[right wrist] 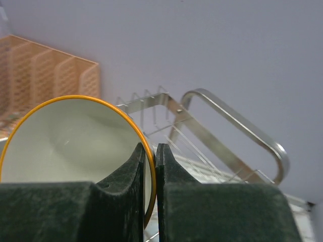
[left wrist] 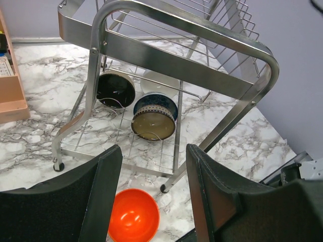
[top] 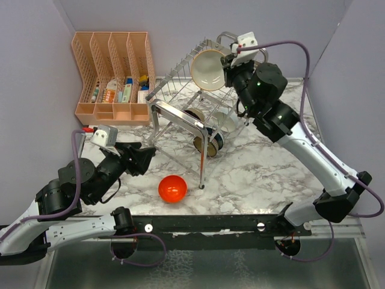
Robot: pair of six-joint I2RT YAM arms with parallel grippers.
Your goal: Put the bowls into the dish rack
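Note:
My right gripper is shut on the rim of a cream bowl [top: 207,71] with a yellow edge, held tilted at the top tier of the metal dish rack [top: 183,118]. On the lower tier are several bowls: a black one [left wrist: 115,91], a blue patterned one [left wrist: 154,122] and a white one [top: 231,119]. An orange bowl [top: 172,188] sits on the counter in front of the rack. My left gripper stands open left of the rack, nothing between its fingers.
A peach divided organizer [top: 112,77] with small items stands at the back left. Walls close in the back and sides. The marble counter is clear at the right.

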